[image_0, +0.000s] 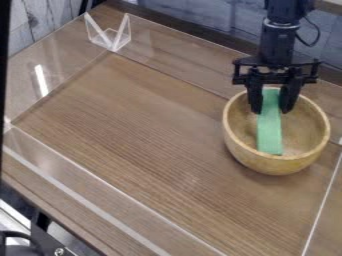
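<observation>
A round wooden bowl (238, 140) sits at the right of the table, holding a long green object (269, 134) that lies upright along its middle toward the back. The black gripper (271, 92) is over the back of the bowl, its fingers around or just above the green object's far end. Whether it grips that object cannot be told.
The wooden table (127, 135) is clear across its left and middle. A clear V-shaped plastic holder (110, 32) stands at the back left. Dark edges border the table at the top left and bottom left.
</observation>
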